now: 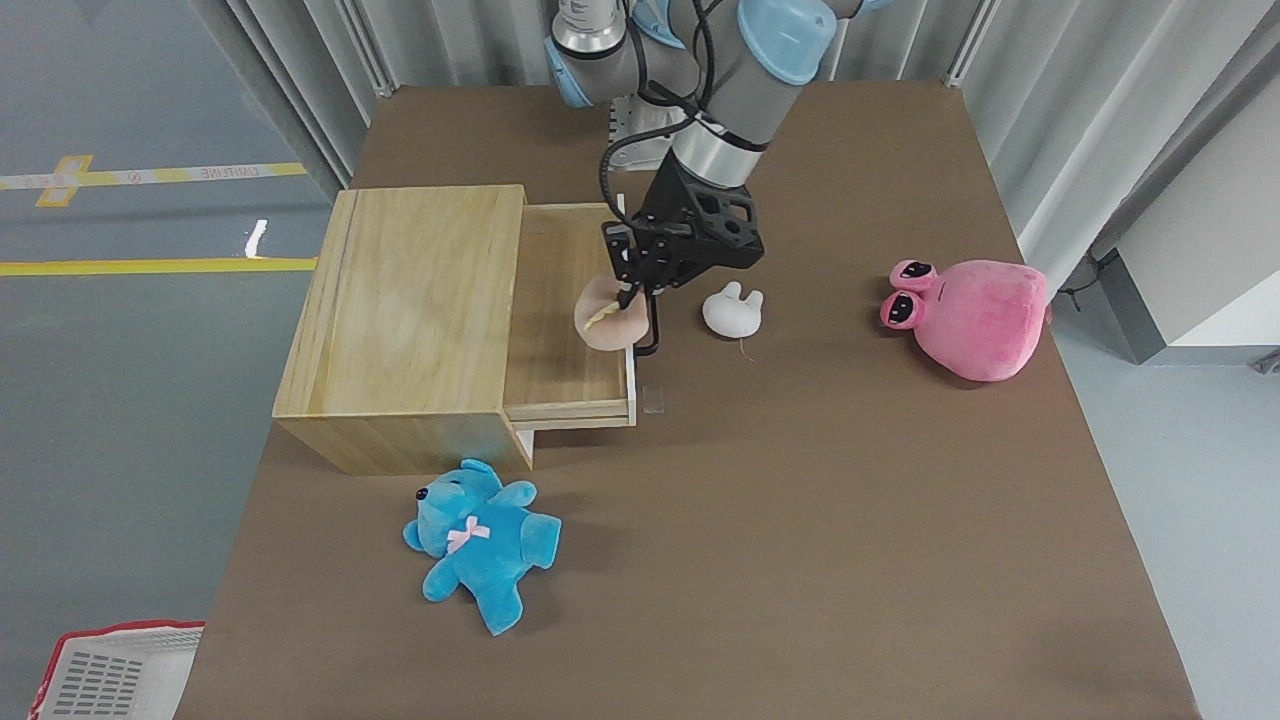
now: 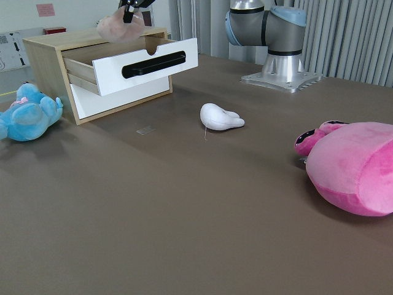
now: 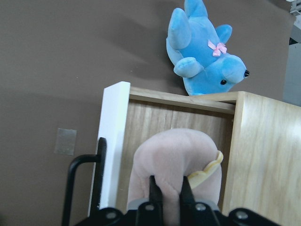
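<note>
A pale pink plush (image 1: 600,319) with a cream strip hangs over the open drawer (image 1: 565,389) of the wooden cabinet (image 1: 402,300). My black gripper is shut on it, its fingers pressed into the soft fabric in the wrist view. In the left view the plush (image 2: 120,27) is raised at about the height of the cabinet top, behind the white drawer front (image 2: 145,66) with its black handle.
A blue bear (image 1: 492,552) lies in front of the cabinet. A small white plush (image 1: 731,314) sits right of the drawer, and a large pink plush (image 1: 978,322) is near the right edge. The table's front and right middle are clear.
</note>
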